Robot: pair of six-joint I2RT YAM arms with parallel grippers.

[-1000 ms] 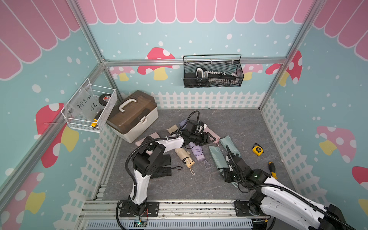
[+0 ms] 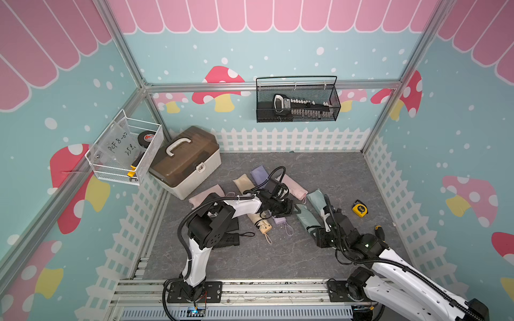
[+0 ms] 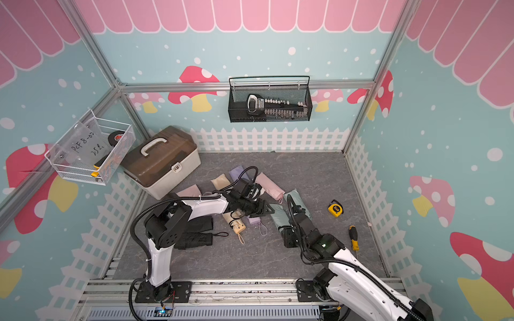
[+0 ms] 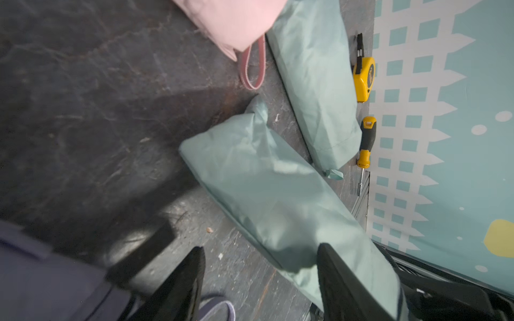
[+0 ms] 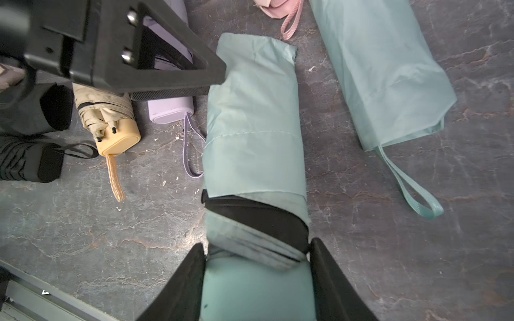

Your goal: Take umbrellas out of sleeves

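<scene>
A mint umbrella sleeve, dark band round its middle, lies lengthwise between the fingers of my right gripper; whether they press on it is unclear. My left gripper is open beside this sleeve's far end, with nothing held. A second mint sleeved umbrella lies to its right. A pink sleeved one is behind. Beige and lilac umbrellas lie to the left, with black ones farther left.
A toolbox stands at the back left. A tape measure and screwdriver lie at the right. Wire baskets hang on the back and left walls. Front centre floor is fairly clear.
My left gripper has come lower and toward the front, near the mint sleeve. The right gripper has shifted slightly right with that sleeve.
</scene>
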